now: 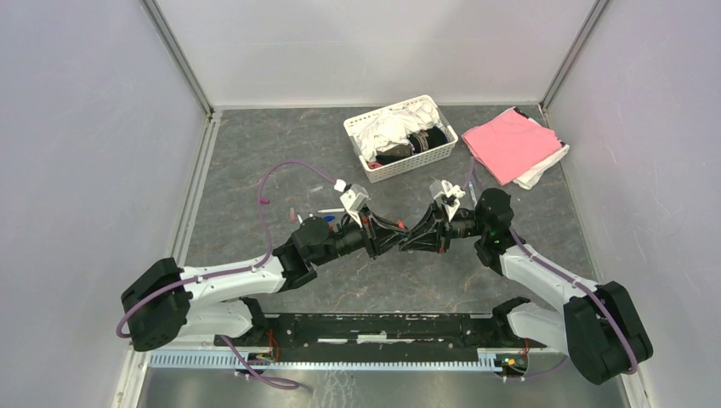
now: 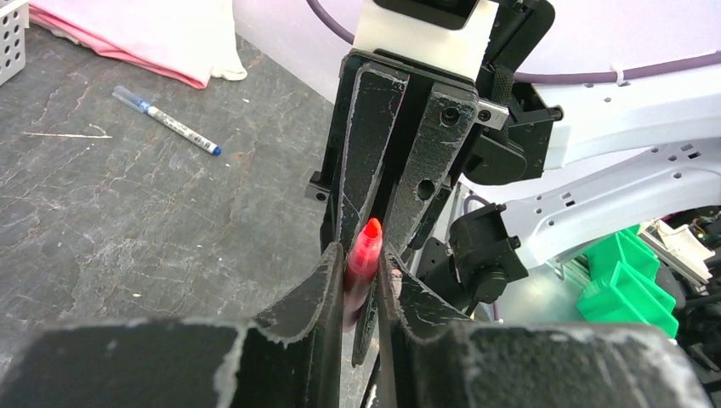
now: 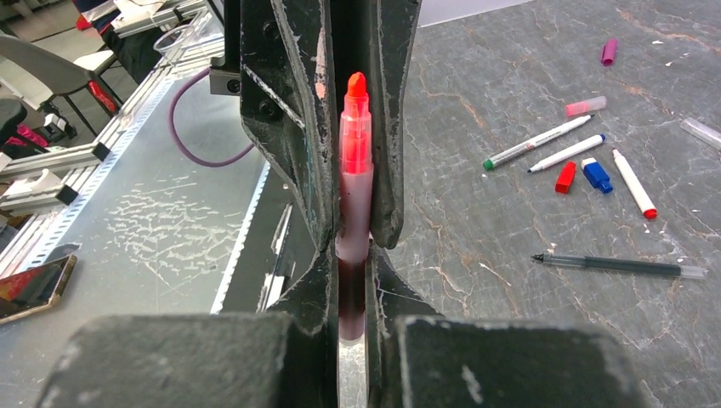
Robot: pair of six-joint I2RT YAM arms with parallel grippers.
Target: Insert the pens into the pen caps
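Observation:
A red marker [image 3: 355, 183] with a bare orange-red tip stands between the two grippers. In the right wrist view my right gripper is shut on its lower body. My left gripper is shut around the marker higher up, below the tip, its fingers [image 3: 388, 170] on either side. From above, both grippers meet near the table's middle and mostly cover the marker. Loose on the table lie a pink clear cap [image 3: 586, 106], a magenta cap [image 3: 609, 51], a red cap [image 3: 565, 178] and a blue cap [image 3: 597, 176].
Several pens lie near the caps, among them a green-ended pen [image 3: 537, 142] and a black pen [image 3: 619, 266]. A blue pen lies apart on the right side. A white basket [image 1: 414, 161] and pink cloth [image 1: 514, 144] occupy the back.

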